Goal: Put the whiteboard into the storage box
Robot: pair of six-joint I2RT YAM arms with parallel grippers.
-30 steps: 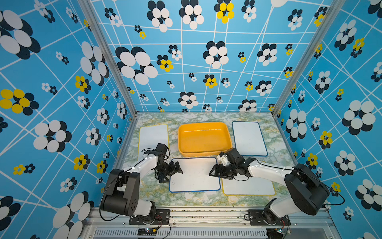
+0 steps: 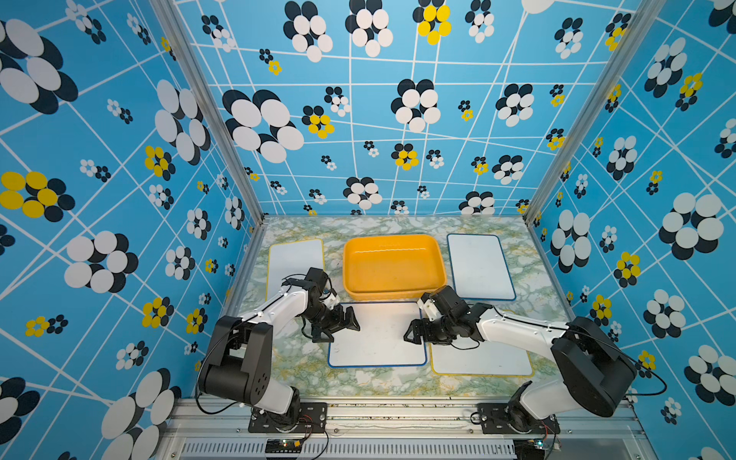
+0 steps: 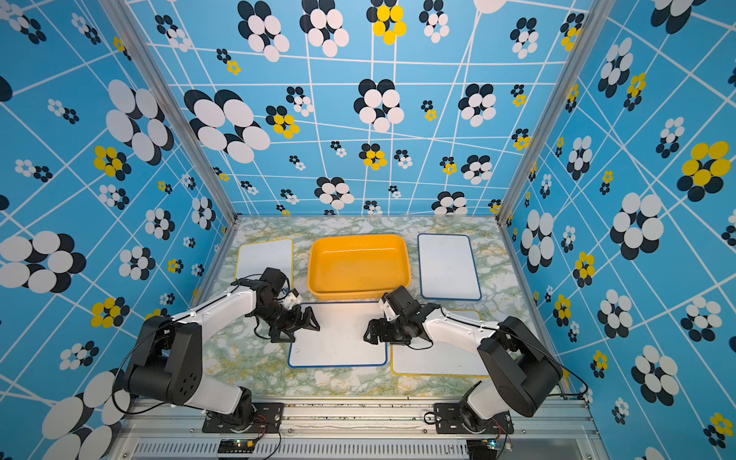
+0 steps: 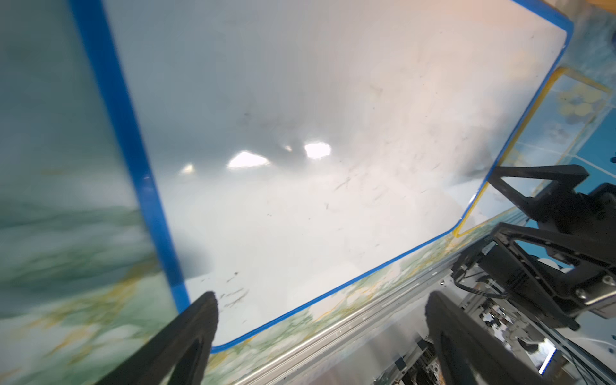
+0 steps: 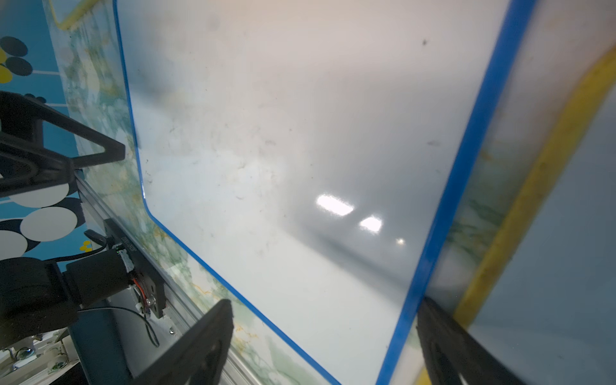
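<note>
A blue-rimmed whiteboard [image 2: 377,345] lies flat in front of the orange storage box [image 2: 393,264]. My left gripper [image 2: 339,319] hovers over its left edge, open and empty, its fingers far apart in the left wrist view. My right gripper [image 2: 421,329] is low at the board's right edge, beside a yellow-rimmed board [image 2: 483,360]; in the right wrist view its fingers stand apart at the blue rim [image 5: 438,234], and I cannot tell whether anything is between them.
Another yellow-rimmed board [image 2: 295,257] lies at the back left, another blue-rimmed one [image 2: 480,264] at the back right. Bare marble table is left at the front left and around the edges.
The front blue-rimmed board has shifted slightly since a second ago. My left gripper has risen and moved a little to the right; my right gripper has barely moved.
</note>
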